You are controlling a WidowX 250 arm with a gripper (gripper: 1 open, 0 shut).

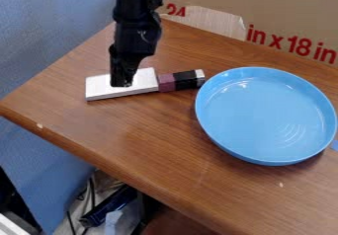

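My black gripper [122, 77] reaches down from the top over a white flat bar [134, 88] on the wooden table, its tip at or just above the bar's upper side; whether it is open or shut is unclear. The bar continues rightward into a maroon section [173, 81] and a black end [195, 79]. To the right lies an empty light blue plate [266, 117].
The wooden table [145, 135] is clear in front of the bar and at the far left. A cardboard box [278, 22] stands behind. The table's front-left edge drops to cables and clutter below.
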